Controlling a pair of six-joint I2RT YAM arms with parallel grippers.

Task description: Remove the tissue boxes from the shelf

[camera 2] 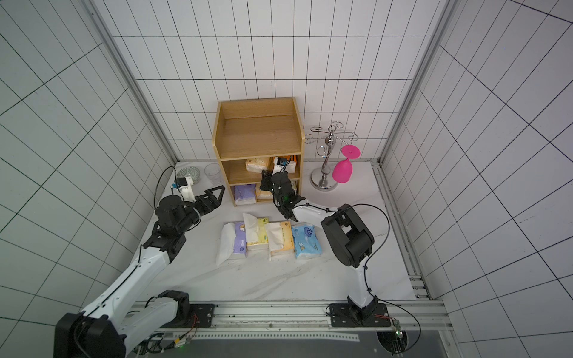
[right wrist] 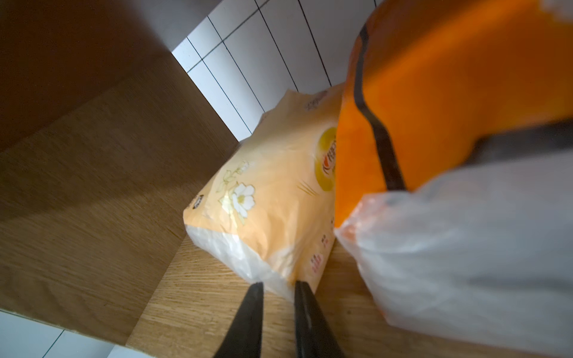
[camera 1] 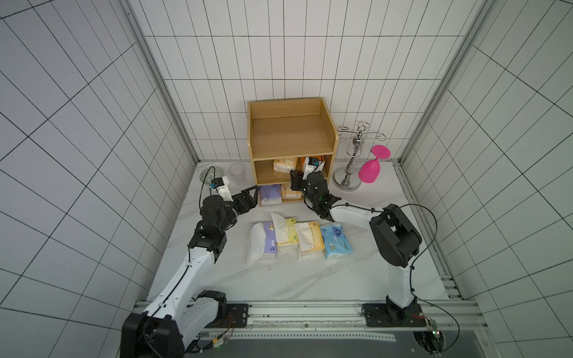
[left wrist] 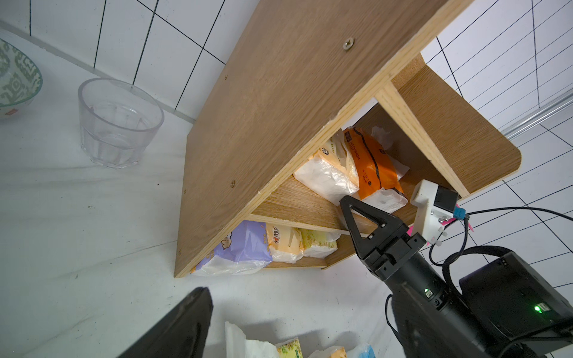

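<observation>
Inside the wooden shelf's middle level (left wrist: 292, 197) lie a beige tissue pack (right wrist: 262, 179) and an orange tissue pack (right wrist: 453, 101). My right gripper is at that level, its part-open fingertips just before the beige pack's lower front corner. Below are purple (left wrist: 238, 247), beige (left wrist: 283, 244) and green (left wrist: 319, 244) packs. My left gripper (camera 1: 250, 194) stands open at the shelf's left front. Four more packs lie on the table in front: purple (camera 1: 268, 238), yellow (camera 1: 286, 235), orange (camera 1: 310, 238) and blue (camera 1: 336, 241).
A clear glass (left wrist: 119, 128) and a patterned bowl (left wrist: 15, 74) stand left of the shelf. A metal rack (camera 1: 347, 179) with a pink goblet (camera 1: 370, 170) stands to its right. The table's front strip (camera 1: 298, 280) is clear.
</observation>
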